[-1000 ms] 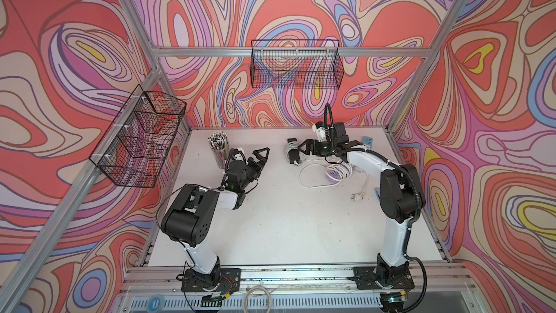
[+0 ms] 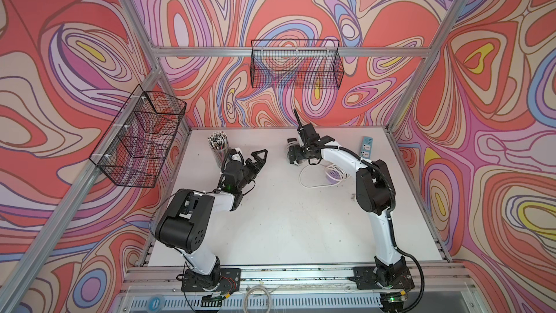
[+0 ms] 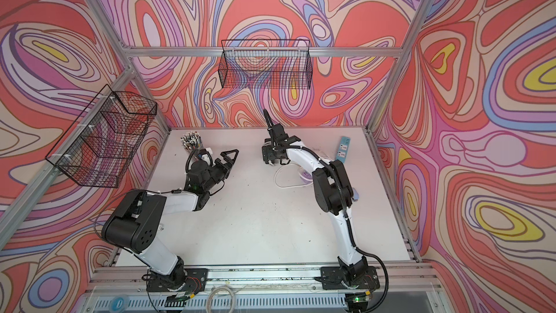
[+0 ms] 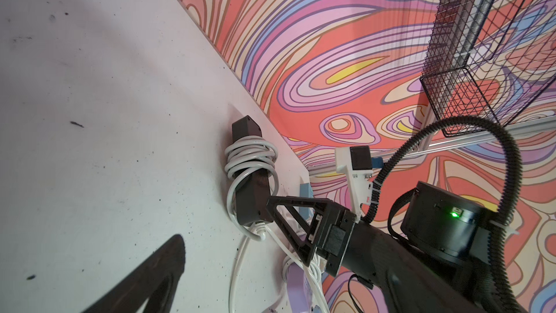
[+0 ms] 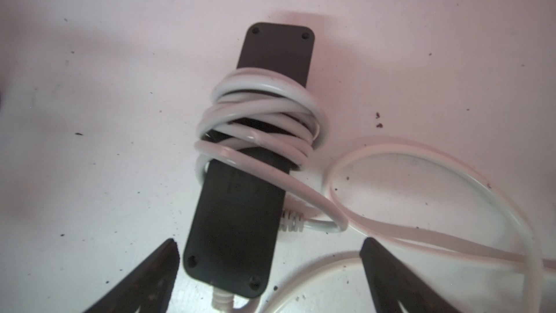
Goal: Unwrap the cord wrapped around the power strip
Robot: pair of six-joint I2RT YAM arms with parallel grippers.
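The black power strip (image 5: 237, 226) lies face down on the table's back middle. Several turns of white-grey cord (image 5: 263, 104) circle its upper half in the right wrist view; one turn slants down across its face to the right edge. Loose cord runs off to the right. Over the strip, my right gripper stands open, its fingers (image 5: 153, 272) either side of the lower end, with nothing gripped. Well to the left, my left gripper (image 2: 262, 159) hangs open and empty, and its wrist view looks across at the strip.
A purple power strip (image 2: 331, 175) lies right of the black one, under loops of loose cord. A blue-grey block (image 2: 366, 147) is at the back right. A cup of sticks (image 2: 219, 153) stands behind the left arm. The table's front middle (image 2: 289, 220) is clear.
My right gripper has moved left from beside the strip to over it, hiding part of it in the top left view. The left arm has shifted only slightly.
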